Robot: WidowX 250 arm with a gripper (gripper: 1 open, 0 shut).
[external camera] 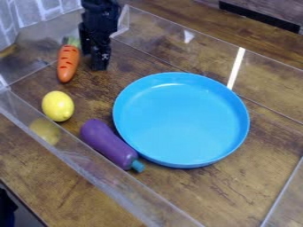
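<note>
My black gripper [98, 51] hangs at the top left of the camera view, low over the wooden floor just right of an orange toy carrot [67, 62] with a green top. Its fingers are dark and small here, so I cannot tell how far apart they stand or whether anything is between them. A yellow lemon [57, 105] lies below the carrot. A purple eggplant [109, 143] with a teal stem lies lower, beside a large blue plate [180, 120], which is empty.
Clear low walls [119, 199] border the wooden area. Bare wood lies to the right of and above the plate.
</note>
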